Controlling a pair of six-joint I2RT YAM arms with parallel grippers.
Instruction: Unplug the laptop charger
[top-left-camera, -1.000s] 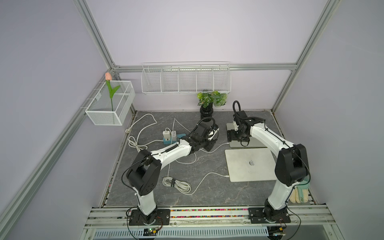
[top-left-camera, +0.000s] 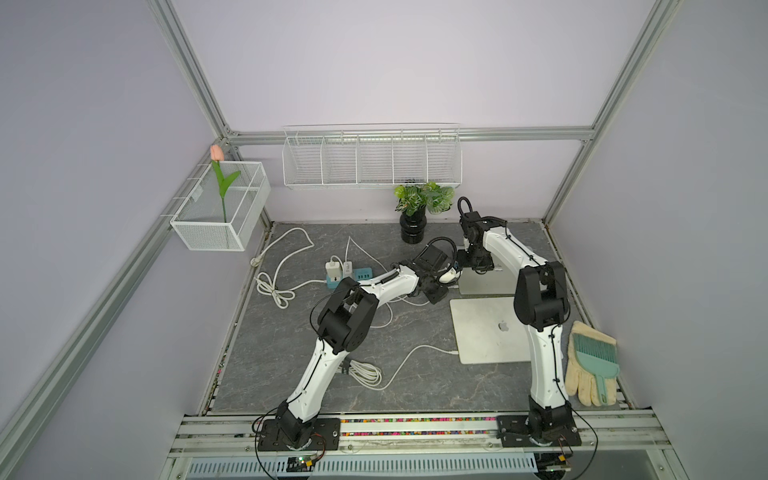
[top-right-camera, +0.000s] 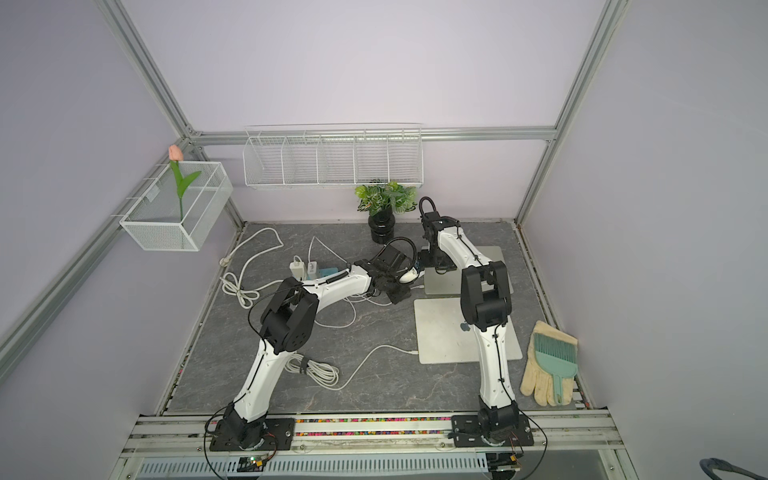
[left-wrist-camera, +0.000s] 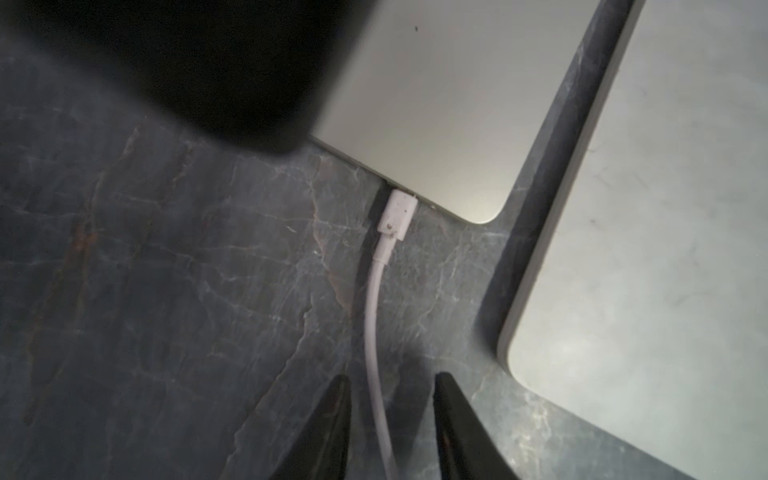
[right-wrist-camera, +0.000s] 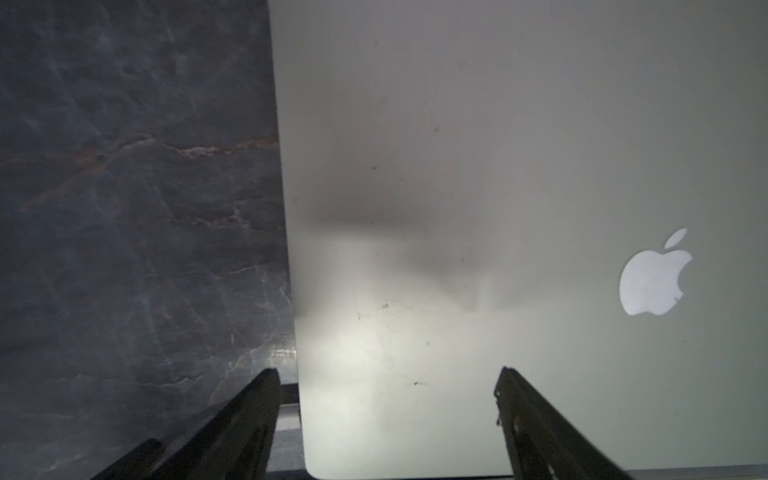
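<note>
The far grey laptop (top-left-camera: 480, 285) lies closed behind a second closed silver laptop (top-left-camera: 480, 332). In the left wrist view, a white charger plug (left-wrist-camera: 398, 214) sits against the far laptop's edge, near its rounded corner, with its white cable (left-wrist-camera: 370, 320) trailing away. My left gripper is part open, a finger on either side of the cable in that view; neither finger touches it visibly. Over the far laptop's lid my right gripper stands open with nothing between its fingers. The height of both grippers is hard to tell.
A blue power strip (top-left-camera: 362, 273) with white adapters (top-left-camera: 333, 270) is left of the left gripper. Coiled cable (top-left-camera: 366, 373) lies in front, also running to the near laptop. A potted plant (top-left-camera: 412, 228) stands behind; gloves and a brush (top-left-camera: 596, 364) lie at right.
My left gripper has moved right, toward the far laptop's left edge and plug. The right gripper has shifted slightly back and left over the far laptop.
</note>
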